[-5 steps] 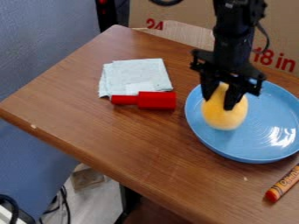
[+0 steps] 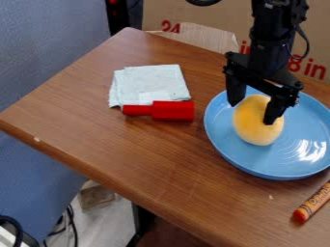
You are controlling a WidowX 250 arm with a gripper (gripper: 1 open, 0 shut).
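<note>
My black gripper (image 2: 256,101) is low over a blue plate (image 2: 299,154) on the right of the table, its fingers around the top of a yellow rounded object (image 2: 256,129) lying on the plate. Whether the fingers press on it or stand apart from it is unclear.
A folded light cloth (image 2: 149,82) and a red cylindrical object (image 2: 168,111) lie left of the plate. An orange tube (image 2: 312,202) is at the front right. The wooden table (image 2: 91,135) is clear at left; a cardboard box (image 2: 213,19) stands behind.
The gripper and yellow object have shifted slightly to the right within the plate over the last second.
</note>
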